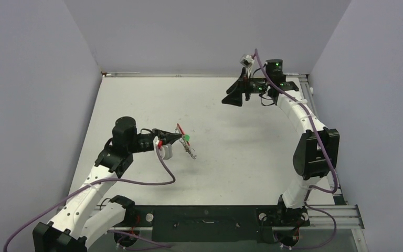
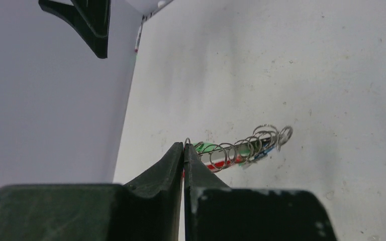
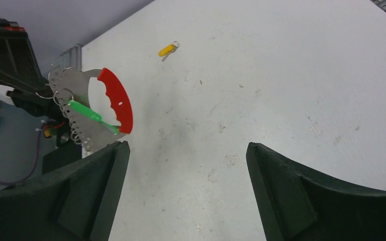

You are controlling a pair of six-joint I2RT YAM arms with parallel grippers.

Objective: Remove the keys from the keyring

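My left gripper [image 1: 180, 136] is shut at the end of a hanging bundle: a long keyring of linked wire rings [image 2: 229, 153] along a toothed metal piece [image 3: 74, 79] with a red handle [image 3: 120, 100] and a green tag [image 3: 88, 111]. In the left wrist view a thin ring rises at its fingertips; whether it is pinched is hard to tell. My right gripper stands open at the upper right of the top view, apart from the bundle, with nothing between its fingers.
A small yellow-tagged key [image 3: 168, 50] lies on the white table [image 1: 252, 157] in the right wrist view. The table is otherwise largely clear, bordered by rails and grey walls.
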